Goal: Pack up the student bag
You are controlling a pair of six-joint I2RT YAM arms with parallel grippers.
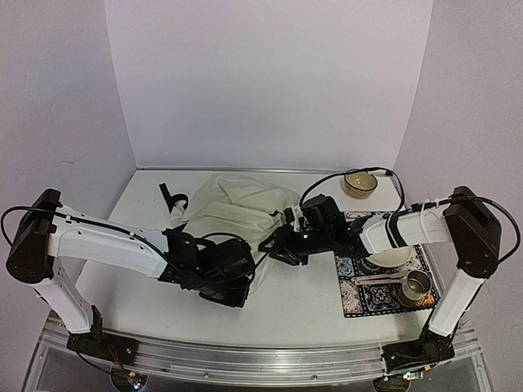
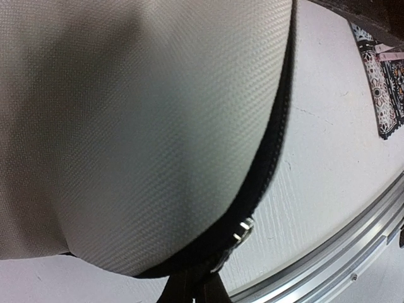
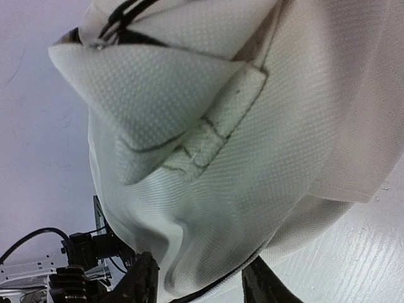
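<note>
A cream fabric bag (image 1: 239, 196) lies on the table, its near part covered by my arms. In the left wrist view the bag's black zipper edge (image 2: 268, 158) curves down to a metal slider (image 2: 243, 230). My left gripper has its fingers close together at the lower edge, seemingly shut on the pull below the slider; the contact is partly hidden. My right gripper stands with fingers apart over the bag's other end, and a dark-edged seam (image 3: 221, 278) of the bag runs across between them.
A patterned mat (image 1: 354, 298) at right carries a plate (image 1: 391, 256), a metal cup (image 1: 417, 284) and pinkish utensils (image 1: 376, 279). Behind it stands a brown bowl (image 1: 359, 183). Bare table (image 1: 302, 314) lies in front of the bag.
</note>
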